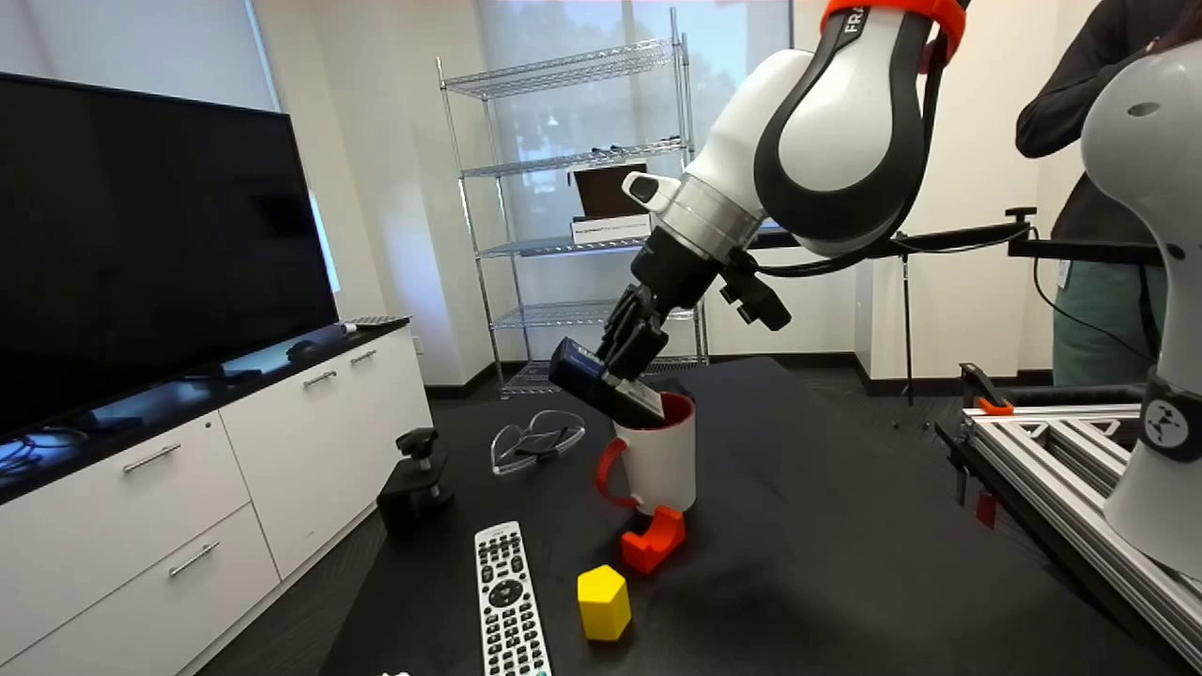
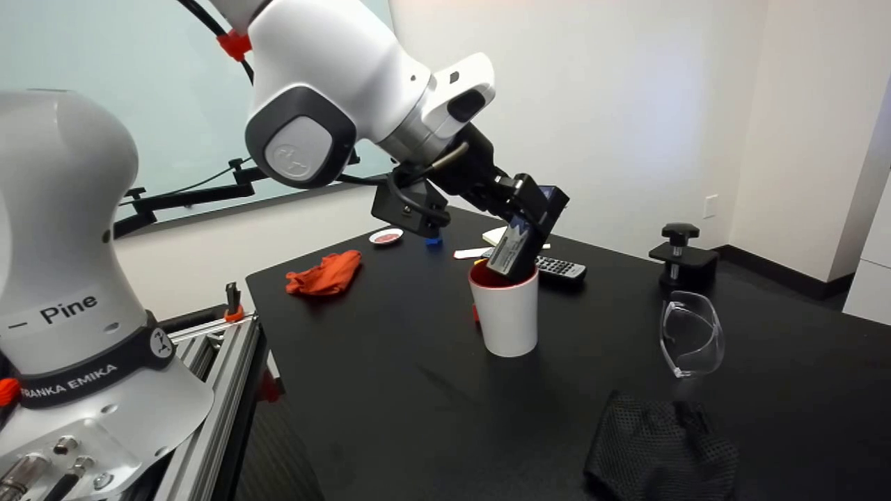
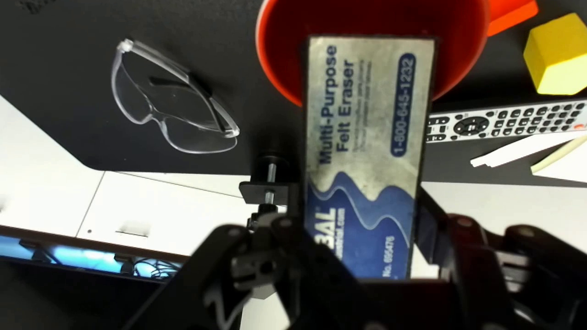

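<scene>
A felt eraser [image 3: 363, 132] with a grey and blue label is gripped in my gripper, whose fingers are shut on its two sides. In exterior view 1 the eraser [image 1: 603, 383] slants down, its lower end at the mouth of a white mug [image 1: 662, 468] with a red inside and red handle. From the other side, in exterior view 2, that lower end dips past the rim of the mug [image 2: 505, 317]. The mug stands upright on the black table. How deep the eraser reaches inside is hidden.
Near the mug lie a red block [image 1: 654, 541], a yellow block [image 1: 604, 603] and a remote [image 1: 510, 603]. Clear glasses [image 2: 691, 334], a black clamp [image 2: 685, 255], black mesh [image 2: 660, 451] and an orange cloth [image 2: 326, 274] are farther out. Bare table lies toward the robot base.
</scene>
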